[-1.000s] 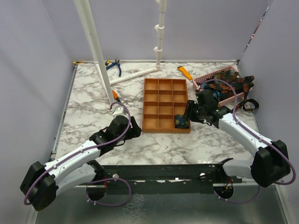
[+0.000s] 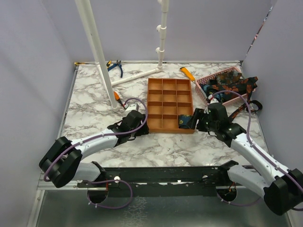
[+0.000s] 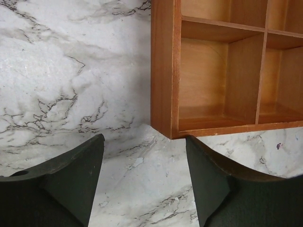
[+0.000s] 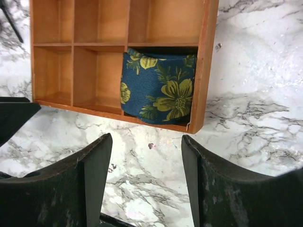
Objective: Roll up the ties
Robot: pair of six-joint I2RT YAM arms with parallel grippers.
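Note:
One rolled tie [image 4: 163, 90], dark blue with yellow flowers, fills the front right compartment of the wooden organizer [image 2: 161, 131]. The other compartments that show are empty. More ties [image 2: 232, 84] lie heaped in the pink basket at the back right, some hanging over its rim. My left gripper stands partly open at the organizer's front left corner, with that corner showing beyond its fingers and nothing held. Just off the front right corner is my right gripper, open and empty, the rolled tie lying ahead of it.
A pink basket [image 2: 203, 94] stands behind the right arm, with a black roll of tape [image 2: 255, 106] beside it. White pipes [image 2: 135, 77] and tools such as blue pliers [image 2: 115, 67] occupy the back left. Bare marble lies along the table's front.
The organizer has shifted slightly right and away from the front edge. My left gripper has moved right to its corner; my right gripper has moved right and toward the front.

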